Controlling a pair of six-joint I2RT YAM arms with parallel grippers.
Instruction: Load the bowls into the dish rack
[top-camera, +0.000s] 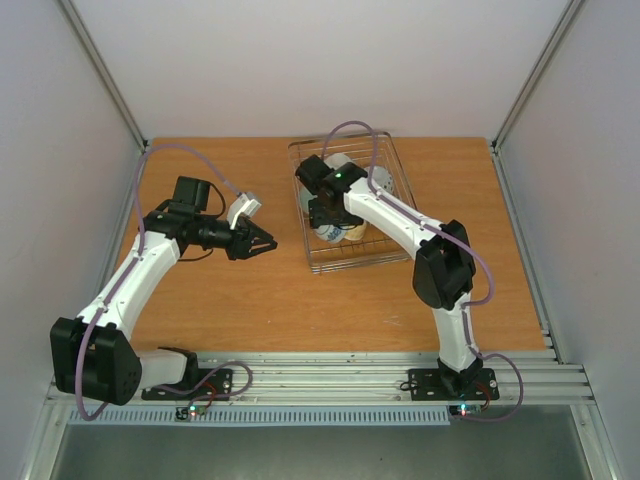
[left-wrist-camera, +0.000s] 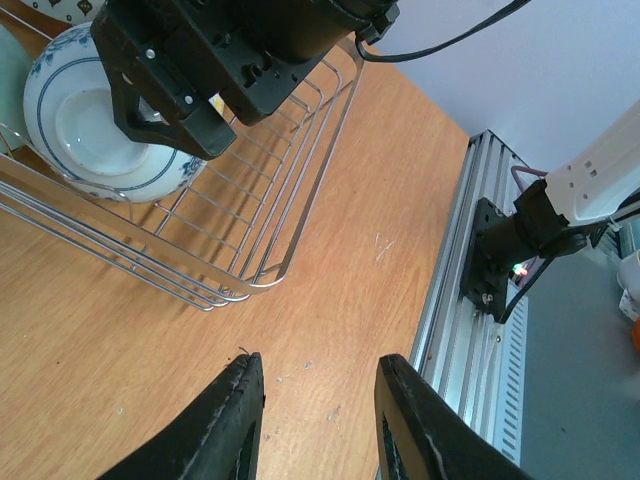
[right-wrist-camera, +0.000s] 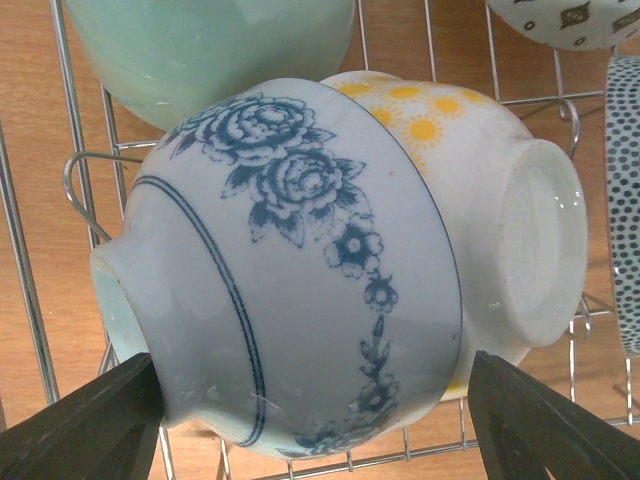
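Note:
The wire dish rack (top-camera: 318, 268) holds several bowls. In the right wrist view, a white bowl with blue flowers (right-wrist-camera: 300, 250) lies tilted on its side, against a yellow-flowered bowl (right-wrist-camera: 520, 230). A pale green bowl (right-wrist-camera: 210, 50) is behind them. My right gripper is open over the blue-flowered bowl, its fingers (right-wrist-camera: 90, 425) wide apart near the bowl's foot and rim; whether they touch it I cannot tell. Clear of the rack, over bare table, my left gripper is open with nothing between its fingers.
A dark-patterned bowl (right-wrist-camera: 575, 15) and a grey speckled bowl (right-wrist-camera: 625, 200) also stand in the rack. The right arm (top-camera: 400, 225) reaches across the rack's right side. Bare wooden table (top-camera: 280, 315) lies in front of the rack.

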